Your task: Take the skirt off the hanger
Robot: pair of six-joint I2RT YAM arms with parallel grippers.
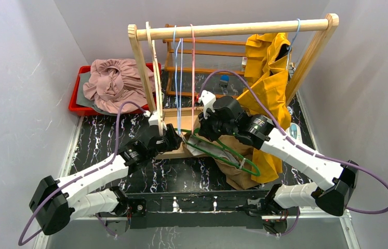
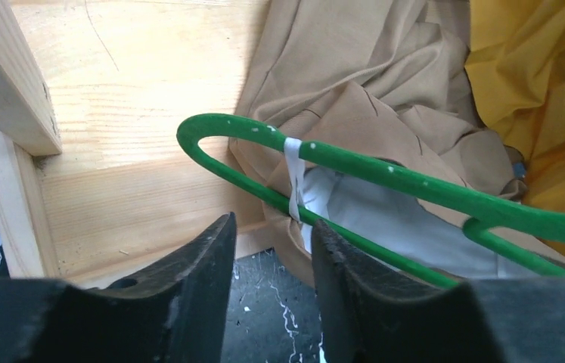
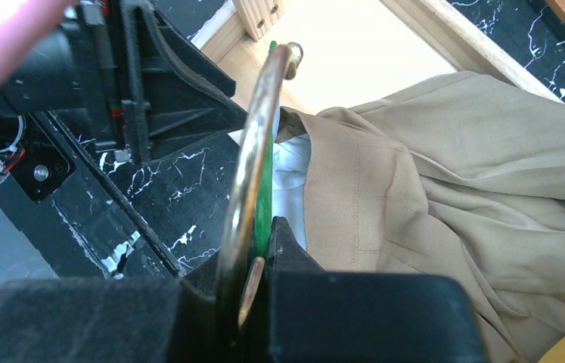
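The green hanger point(image 2: 385, 170) lies tilted over the beige skirt point(image 2: 347, 53), which has a pale inner layer point(image 2: 385, 212); the fabric is bunched in the wooden box beneath. My right gripper is shut on the hanger by its metal hook point(image 3: 249, 159). My left gripper is part open just left of it in the top view point(image 1: 176, 137), fingers pointing at the hanger's band point(image 2: 294, 174), nothing seen between them. Whether skirt and hanger still touch is unclear.
Empty hangers hang on the wooden rail point(image 1: 233, 27). A yellow garment point(image 1: 267, 78) hangs at right, a red basket point(image 1: 77, 98) of clothes stands back left, and the box floor point(image 2: 135, 83) is partly bare.
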